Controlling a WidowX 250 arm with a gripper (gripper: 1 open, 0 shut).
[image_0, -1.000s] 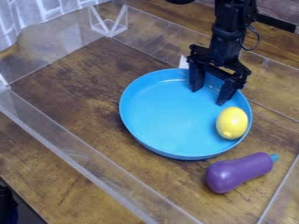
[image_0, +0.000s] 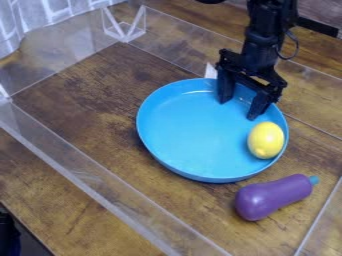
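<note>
My black gripper (image_0: 249, 88) reaches down from the top of the view to the back rim of a round blue plate (image_0: 194, 130), its fingers spread open over the rim. A yellow egg-shaped object (image_0: 265, 141) lies on the right part of the plate. A small pale item at the back rim, left of the gripper, is mostly hidden, and I cannot tell what it is.
A purple eggplant-like object (image_0: 271, 200) with a teal end lies on the wooden table (image_0: 74, 115) at the front right. The table's left part is clear within clear plastic walls. A clear plastic corner piece (image_0: 123, 28) sits at the back left.
</note>
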